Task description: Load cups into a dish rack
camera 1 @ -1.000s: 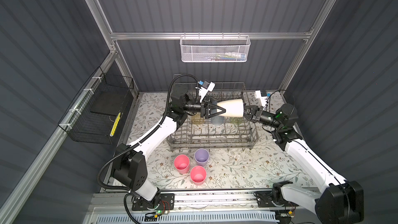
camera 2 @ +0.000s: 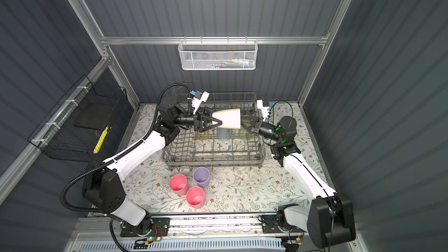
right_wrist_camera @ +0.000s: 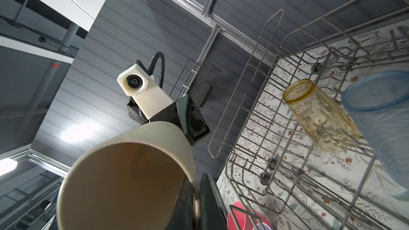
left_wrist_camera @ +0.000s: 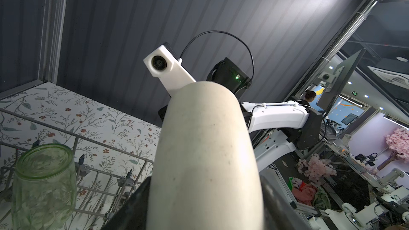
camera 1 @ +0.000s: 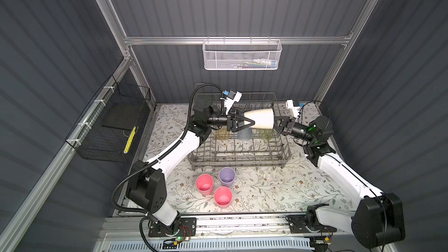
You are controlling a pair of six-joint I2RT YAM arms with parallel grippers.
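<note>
A cream cup (camera 1: pixel 259 119) is held sideways above the dish rack (camera 1: pixel 238 163), between the grippers. My left gripper (camera 1: pixel 242 122) is shut on its narrower end. My right gripper (camera 1: pixel 278 125) is at the wide open end; in the right wrist view its fingers overlap the cup's rim, shut, grip hard to tell. A yellow glass (right_wrist_camera: pixel 321 119), a blue glass (right_wrist_camera: pixel 379 132) and a green glass (left_wrist_camera: pixel 42 187) stand or lie in the rack. Two pink cups (camera 1: pixel 204 184) and a purple cup (camera 1: pixel 227 176) stand upright on the table in front of the rack.
A black wire basket (camera 1: pixel 112 121) hangs on the left wall and a white mesh basket (camera 1: pixel 241 56) on the back wall. The table's front right part is clear.
My right arm has shifted slightly toward the back at the cup's open end. The cup and my left arm have barely moved.
</note>
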